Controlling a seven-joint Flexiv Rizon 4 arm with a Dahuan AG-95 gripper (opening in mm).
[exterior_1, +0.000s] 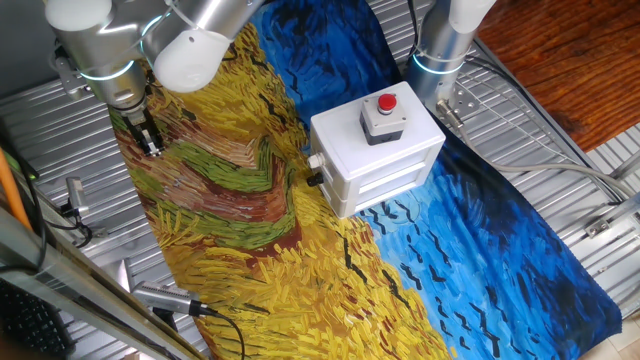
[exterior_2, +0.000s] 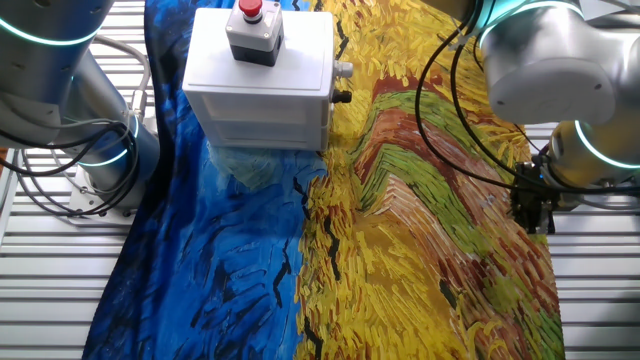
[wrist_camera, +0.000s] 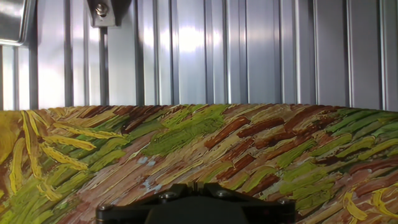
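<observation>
My black gripper (exterior_1: 154, 150) hangs at the left edge of the painted cloth (exterior_1: 330, 290), over its brown and green part. Seen from the other side, the gripper (exterior_2: 533, 210) is at the cloth's right edge, partly blurred against the arm and cables. In the wrist view the two fingers of the gripper meet at the bottom middle, shut, with nothing showing between them. No loose object lies beneath it there, only cloth and bare metal slats.
A white box (exterior_1: 378, 150) with a red-topped stop button (exterior_1: 387, 103) stands mid-cloth, right of the gripper. The arm's base (exterior_1: 436, 65) rises behind it. A camera (exterior_1: 165, 298) on a metal frame occupies the lower left. Much of the cloth lies clear.
</observation>
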